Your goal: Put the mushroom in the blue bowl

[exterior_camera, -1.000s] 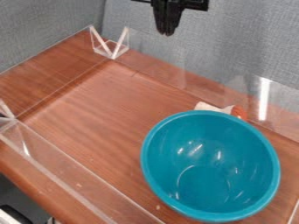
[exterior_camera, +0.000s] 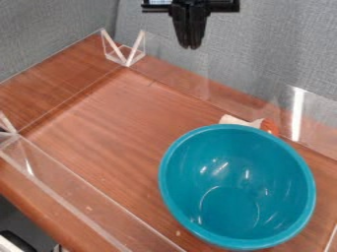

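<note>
The blue bowl, empty inside as far as I can see, stands upright at the right front of the wooden surface. A small pale thing with an orange-red part beside it shows just behind the bowl's far rim. Whether that is the mushroom I cannot tell, as the bowl hides most of it. High at the top of the view, my black gripper points down, well above and behind the bowl. Its fingers look close together, and no held object is visible, but their gap is too small to make out.
Clear low walls edge the wooden surface, with a clear corner bracket at the back left. Grey panels rise behind. The surface's left and middle are bare.
My gripper sits slightly lower in the view than before. The bowl and the pale thing behind it have stayed put.
</note>
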